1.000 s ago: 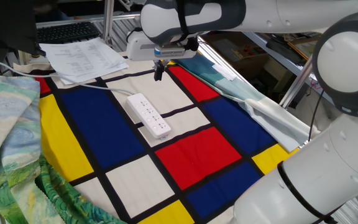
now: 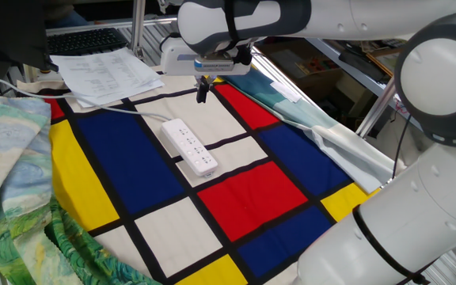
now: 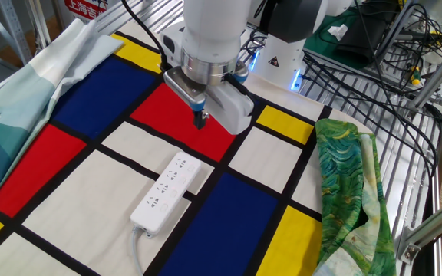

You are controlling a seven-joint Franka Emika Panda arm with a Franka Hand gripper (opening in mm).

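A white power strip (image 2: 188, 147) with several sockets lies on the patterned cloth, mostly over a white block. Its grey cable leaves one end; in the second exterior view the strip (image 3: 166, 193) runs diagonally, cable end toward the front. My gripper (image 2: 203, 92) hangs above the cloth, apart from the strip. Its dark fingers are close together at the centre of the hand, and nothing shows between them. The second view has the gripper (image 3: 200, 120) over the red block, beyond the strip's far end.
Printed papers (image 2: 105, 76) and a keyboard (image 2: 87, 39) lie at the back left. A green painted cloth (image 3: 351, 192) and a pale teal cloth (image 3: 33, 115) drape over opposite sides. Much of the coloured cloth (image 2: 125, 158) around the strip is bare.
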